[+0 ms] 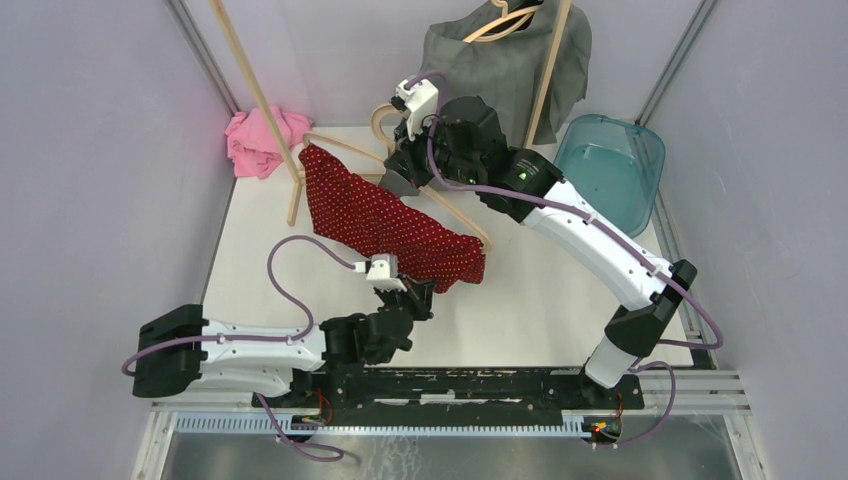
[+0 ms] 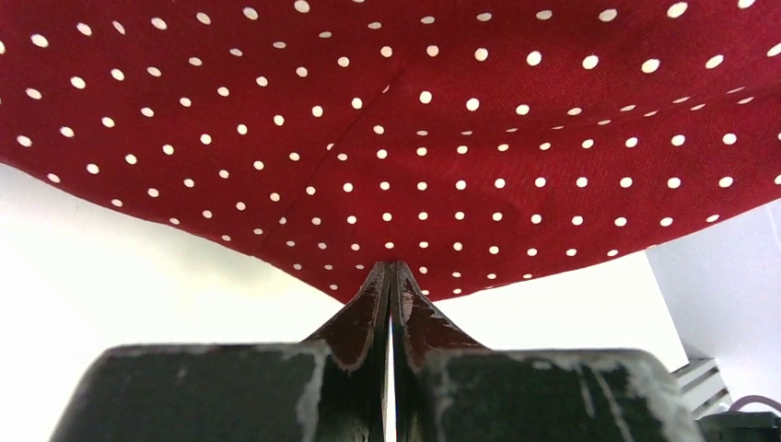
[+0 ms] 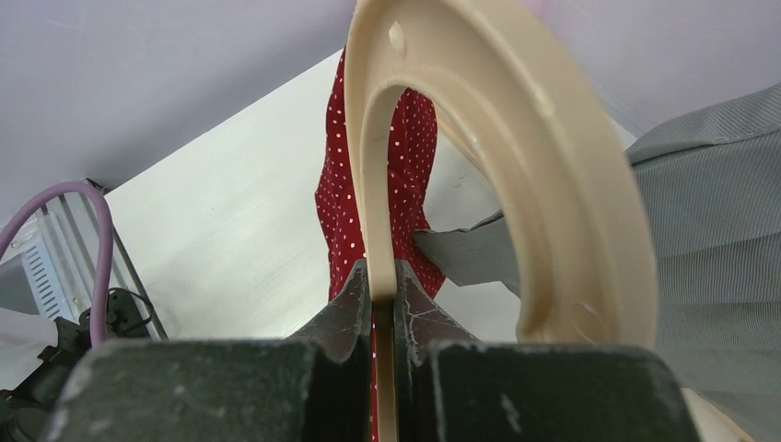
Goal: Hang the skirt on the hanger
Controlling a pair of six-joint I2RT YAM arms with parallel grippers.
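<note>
A dark red, white-dotted skirt (image 1: 385,215) hangs slantwise along the beige hanger (image 1: 452,206) in the top view. My right gripper is shut on the hanger just below its curved hook (image 3: 589,184), holding it above the table. At the skirt's lower edge my left gripper (image 1: 425,296) is closed on the cloth; in the left wrist view the red fabric (image 2: 414,166) narrows to a point at the fingertips (image 2: 376,293). The skirt's far side is hidden in the top view.
Pink cloth (image 1: 262,140) lies at the back left, near a wooden rack post (image 1: 262,100). Grey garments (image 1: 470,70) hang at the back on the rack. A teal bin (image 1: 610,175) stands right. The front right of the white table (image 1: 530,300) is clear.
</note>
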